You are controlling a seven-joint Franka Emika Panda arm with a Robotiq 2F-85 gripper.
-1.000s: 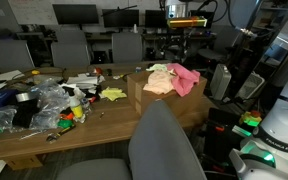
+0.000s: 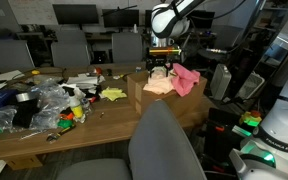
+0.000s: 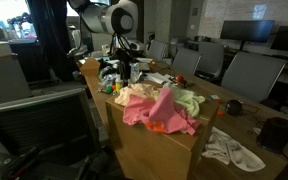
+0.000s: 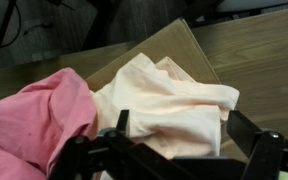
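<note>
A pale peach cloth (image 2: 158,84) lies heaped over the top of a brown cardboard box (image 2: 136,92), with a bright pink cloth (image 2: 187,80) beside it, draped at the box's right side. My gripper (image 2: 162,64) points downward just above the peach cloth. In the wrist view the dark fingers (image 4: 122,123) stand wide apart, and the peach cloth (image 4: 169,108) spreads beneath and between them. The pink cloth (image 4: 39,115) fills the lower left there. From the second exterior view, the gripper (image 3: 125,66) is behind the heaped cloths; whether it touches them cannot be made out.
A pale green cloth (image 3: 189,101) and a beige cloth (image 3: 230,149) lie nearby. Left of the box, the table holds a yellow cloth (image 2: 113,93), bottles and clear plastic bags (image 2: 49,103). Office chairs stand behind the table.
The arm has come down from high above the box, and the gripper is now close over the peach cloth. The cloths look much the same.
</note>
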